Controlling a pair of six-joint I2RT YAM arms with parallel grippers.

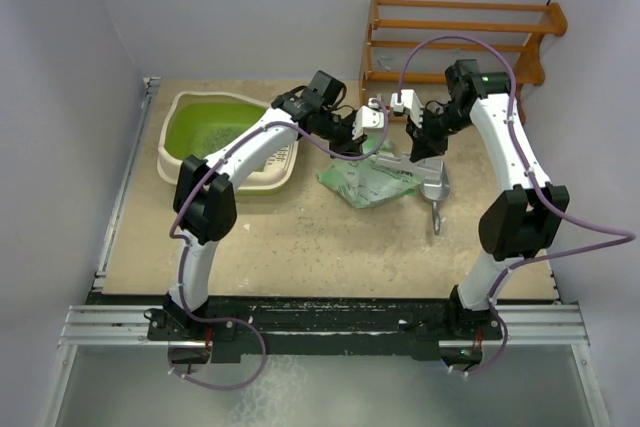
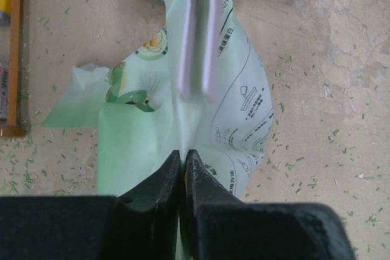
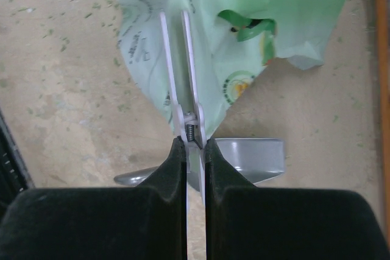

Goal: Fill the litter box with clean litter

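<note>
The green-white litter bag point(image 1: 365, 183) lies on the floor mid-scene, its upper edge gathered into a narrow fold. My left gripper is shut on that fold, on the bag's side toward the litter box. From the opposite side, my right gripper is shut on a pale, scissors-like spring tool point(image 3: 190, 65). The tool's two blades reach along the bag's fold and stand slightly apart, with the fold between them in the left wrist view. No cut in the bag shows clearly. The green litter box point(image 1: 165, 147) with a cream rim stands at left.
A metal scoop point(image 1: 436, 190) lies on the floor just right of the bag, under my right arm. Behind it stands a wooden rack point(image 1: 460, 24). Small green pellets are scattered about. The floor in front of the bag is scattered with small green pellets.
</note>
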